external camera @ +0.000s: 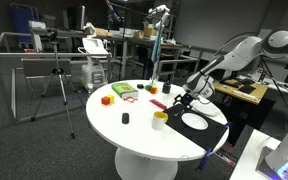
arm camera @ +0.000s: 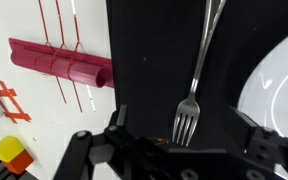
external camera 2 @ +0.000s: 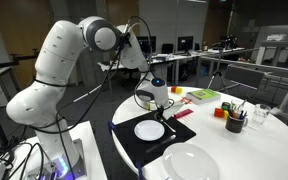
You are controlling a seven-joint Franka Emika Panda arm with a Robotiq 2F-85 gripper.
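In the wrist view a silver fork (arm camera: 195, 85) lies on the black mat (arm camera: 149, 60), its tines toward my gripper. The two fingers (arm camera: 118, 118) stand wide apart on either side of the tines, so the gripper is open and holds nothing. From the second exterior view, the gripper (external camera 2: 161, 109) hangs over the far part of the mat, near the fork (external camera 2: 168, 130). A white plate (external camera 2: 149, 130) rests on the same mat, beside the fork.
A dark red roll (arm camera: 59, 64) tied with string lies beside the mat. Also on the white table (external camera: 114, 117) are a yellow mug (external camera: 159, 121), a green box (external camera: 123, 88) and colored blocks (external camera: 108, 100). A larger white plate (external camera 2: 190, 162) sits off the mat.
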